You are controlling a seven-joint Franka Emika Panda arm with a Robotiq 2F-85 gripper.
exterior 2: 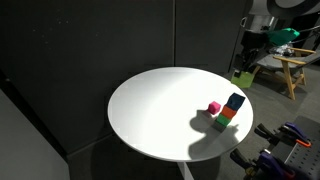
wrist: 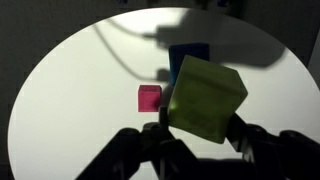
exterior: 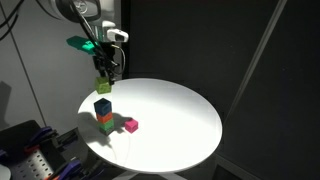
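A yellow-green block [wrist: 207, 96] is gripped by my gripper, which is shut on it. In exterior view 1 the same block [exterior: 103, 86] hangs just above and close behind a stack, though whether they touch cannot be told. That stack stands on the round white table: a dark blue block [exterior: 102, 106] on top, an orange-red one [exterior: 105, 117] in the middle, a green one [exterior: 107, 127] at the bottom. In the wrist view the blue block [wrist: 188, 55] is partly hidden by the held block.
A pink-red block [exterior: 131, 125] lies alone on the table beside the stack. Most of the round white table [exterior: 180, 110] is bare. A wooden chair [exterior 2: 285, 70] stands beyond its edge in exterior view 2.
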